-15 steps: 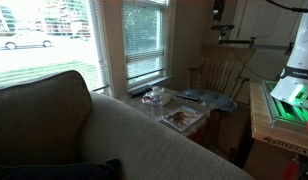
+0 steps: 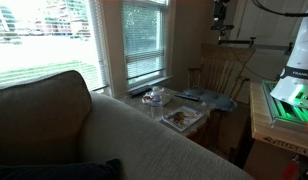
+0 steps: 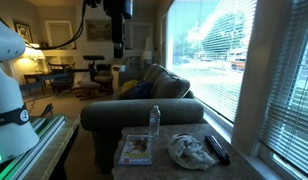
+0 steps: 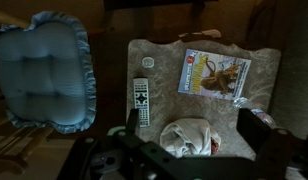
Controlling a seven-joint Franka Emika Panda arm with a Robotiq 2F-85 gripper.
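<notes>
My gripper hangs high above a small stone-look table (image 4: 167, 72), its fingers wide apart in the wrist view with nothing between them. In the second exterior view the gripper (image 3: 118, 42) is near the top, well clear of the tabletop. On the table lie a magazine or booklet with a colourful cover (image 4: 216, 74), a pale remote (image 4: 141, 102) and a crumpled white cloth (image 4: 186, 136). A clear bottle (image 3: 154, 121) stands upright behind the booklet. In the wrist view the bottle (image 4: 262, 117) is partly covered by the right finger.
A blue cushioned chair (image 4: 44, 72) stands beside the table. The grey sofa (image 3: 174, 112) borders the table's far side, with windows (image 3: 216, 60) alongside. Bare tabletop shows between the remote and the booklet.
</notes>
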